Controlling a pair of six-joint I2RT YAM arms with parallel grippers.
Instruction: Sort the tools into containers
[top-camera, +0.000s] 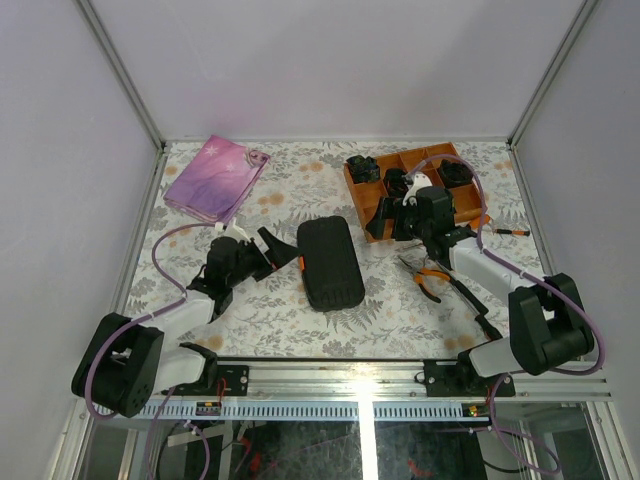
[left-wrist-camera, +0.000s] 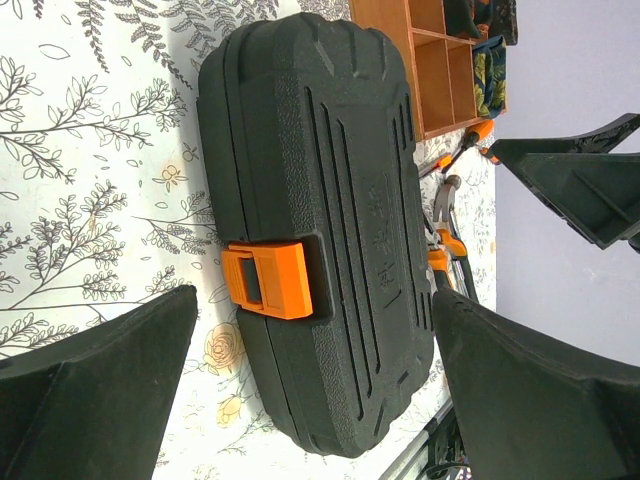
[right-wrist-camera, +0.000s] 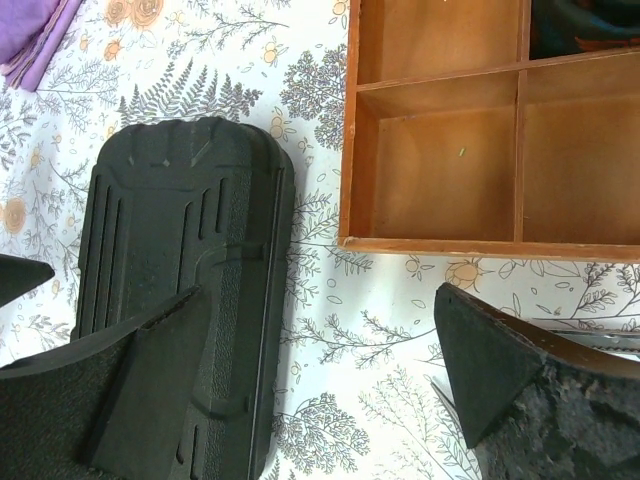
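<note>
A closed black tool case (top-camera: 333, 265) with an orange latch (left-wrist-camera: 267, 280) lies mid-table. My left gripper (top-camera: 274, 252) is open at the case's left side; in the left wrist view the latch sits between its spread fingers, apart from them. Open and empty, my right gripper (top-camera: 384, 218) hangs over the front left corner of the wooden compartment box (top-camera: 388, 160). Orange-handled pliers (top-camera: 428, 285) lie in front of that box. An orange-handled tool (top-camera: 512, 232) rests to its right, partly hidden by my arm.
Dark cloth bundles (top-camera: 363, 169) fill some compartments; others, seen in the right wrist view, are empty. A folded purple cloth (top-camera: 216, 180) lies at the back left. A long black-handled tool (top-camera: 475, 302) sits beside the pliers. The back middle is clear.
</note>
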